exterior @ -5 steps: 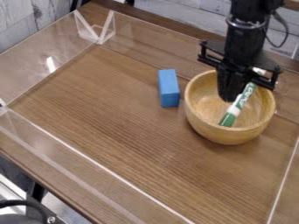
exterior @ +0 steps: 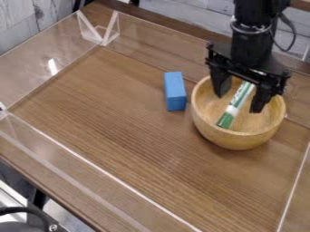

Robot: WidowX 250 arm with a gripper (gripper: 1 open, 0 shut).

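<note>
The black gripper [exterior: 248, 82] reaches down from the top right into a tan oval bowl [exterior: 242, 136], its two fingers spread open. Inside the bowl a white-and-green stick [exterior: 231, 113] lies at a slant between and below the fingers. A blue block [exterior: 175, 91] lies on the wooden table just left of the bowl.
The wooden table [exterior: 97, 127] is clear in front of the blue block. A clear plastic bracket [exterior: 103, 29] sits at the back left, and a dark cable [exterior: 24, 213] lies at the lower left corner.
The gripper has come lower over the bowl with its fingers further down. The white-and-green stick now lies further left in the bowl.
</note>
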